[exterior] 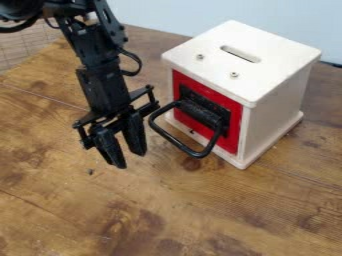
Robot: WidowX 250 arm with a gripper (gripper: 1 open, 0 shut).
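A white wooden box [263, 67] with a slot and two screws on its top stands at the right, its red front panel [226, 137] facing left. A black grille sits in the panel, with a black loop handle [201, 152] sticking out low in front. My black gripper [126, 143] hangs left of that handle, fingers pointing down and apart, with nothing visible between them. Its upper part comes close to the loop; whether they touch I cannot tell.
The wooden table [160, 215] is clear in the foreground and at left. A pale wall runs behind the box.
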